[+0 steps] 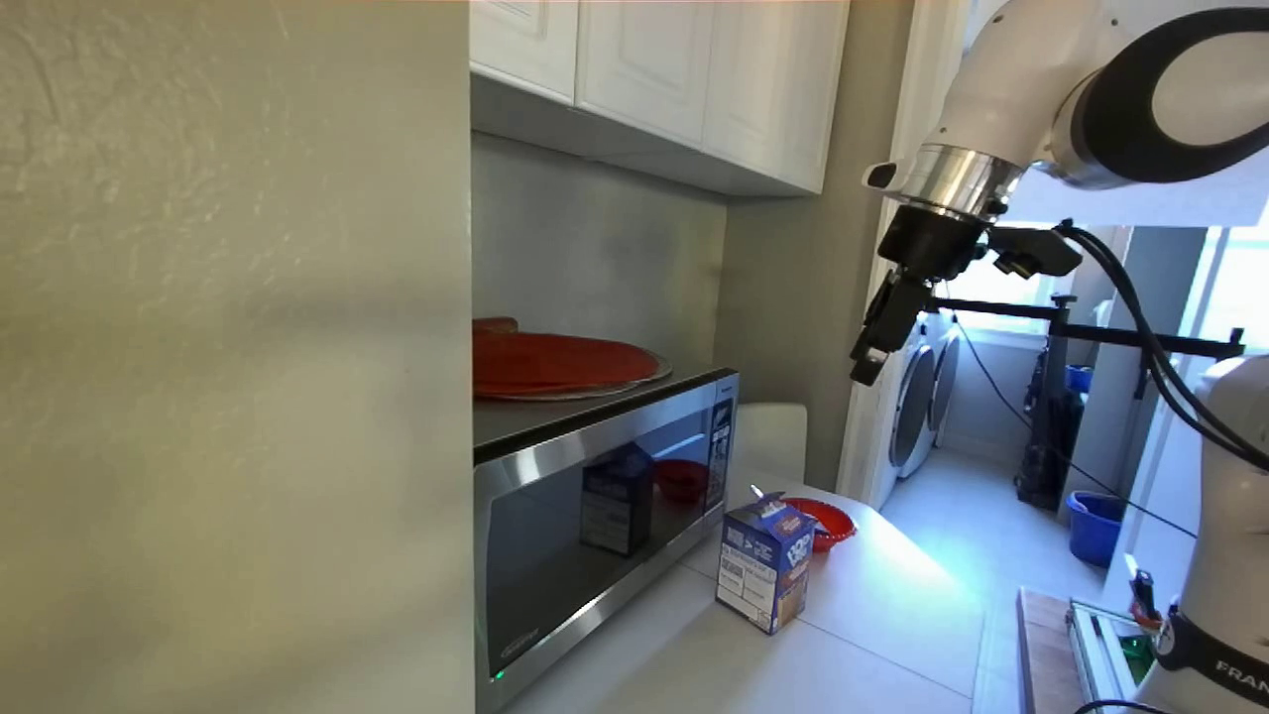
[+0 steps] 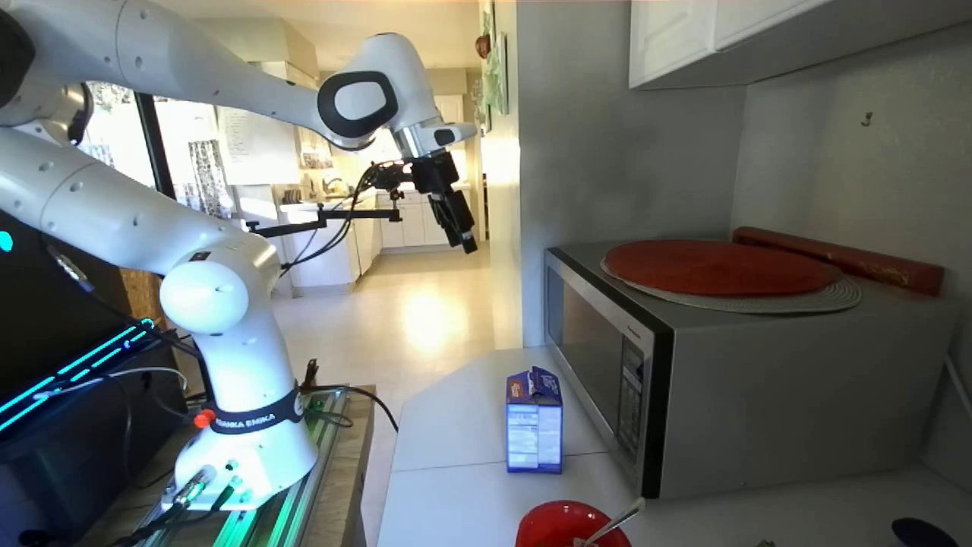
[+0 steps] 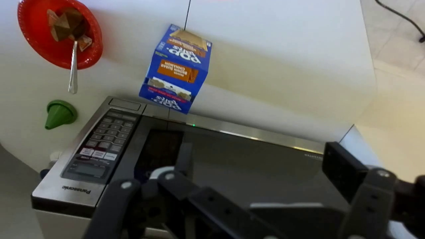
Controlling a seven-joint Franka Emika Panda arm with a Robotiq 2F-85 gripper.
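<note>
My gripper hangs in the air, well above the counter and clear of every object. In the wrist view its two black fingers stand wide apart, open, with nothing held between them. Below them lies the dark front of a steel Panasonic microwave, its door shut. A blue Pop-Tarts box stands upright on the counter in front of the microwave, its top flaps raised. Near the box is a red bowl holding a spoon and some brown contents.
A green cone-shaped object lies beside the microwave. Round red and grey mats and a long red box rest on top of it. White cabinets hang above. The outer counter is bare.
</note>
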